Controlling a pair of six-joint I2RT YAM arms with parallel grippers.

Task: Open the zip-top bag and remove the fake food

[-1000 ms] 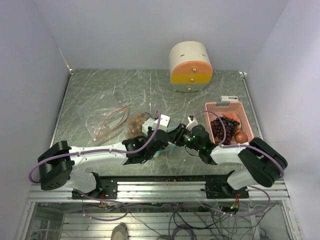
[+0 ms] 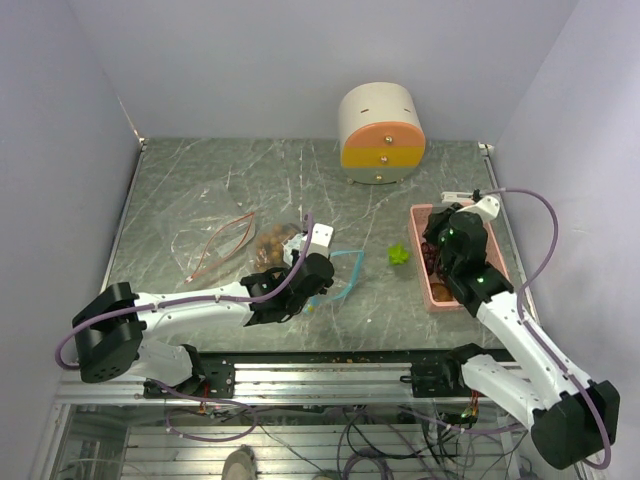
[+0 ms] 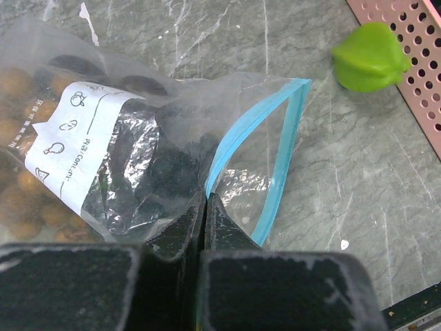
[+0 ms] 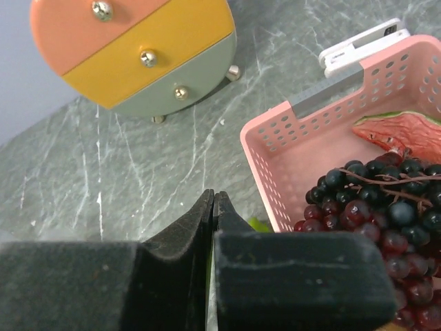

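A clear zip bag (image 3: 172,131) with a blue zip edge (image 3: 281,172) lies on the table, its blue-edged mouth standing open. My left gripper is shut on the bag by that edge. Round brown pieces (image 3: 24,189) and dark pieces show through the plastic, partly behind a white label (image 3: 76,141). The green pepper-like toy food (image 2: 398,254) rests on the table just left of the pink basket (image 2: 420,296). My right gripper is shut beside the basket's left wall, with nothing seen between its fingers.
Toy grapes (image 4: 400,227) and a watermelon slice (image 4: 406,131) lie in the basket. A drawer cabinet (image 2: 382,140) stands at the back. An empty clear bag with a red zip (image 2: 218,245) is at the left. Table between cabinet and basket is bare.
The right gripper moved from beside the bag to the basket. The left arm barely moved.
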